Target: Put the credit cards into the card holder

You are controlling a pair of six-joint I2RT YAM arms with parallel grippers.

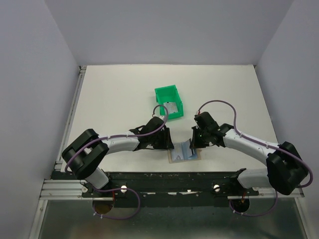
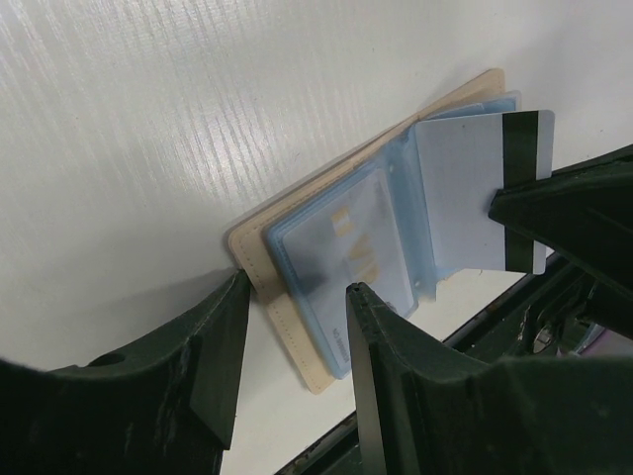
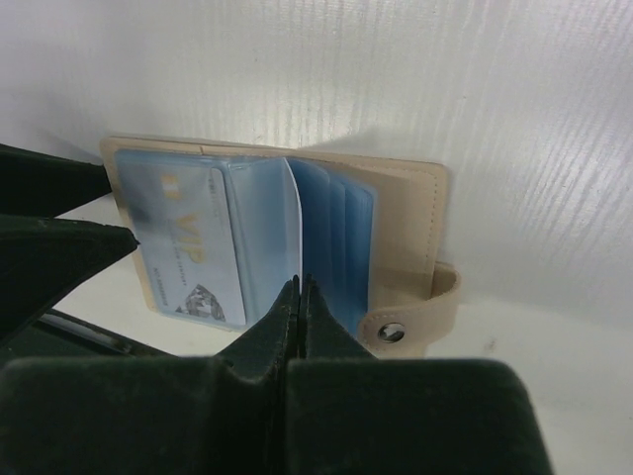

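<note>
The card holder (image 2: 277, 307), tan with blue plastic sleeves, lies open on the table near its front edge, a VIP card in one sleeve (image 3: 193, 237). A white card with a black stripe (image 2: 460, 193) stands over the sleeves at my right gripper, which is shut, with the card's thin edge between its fingertips as far as shows. My left gripper is at the holder's left end, fingers apart, one on each side of its edge; whether they grip it is unclear.
A green box (image 1: 167, 92) with pale cards (image 1: 170, 107) inside stands behind the holder. The rest of the white table (image 1: 114, 84) is clear.
</note>
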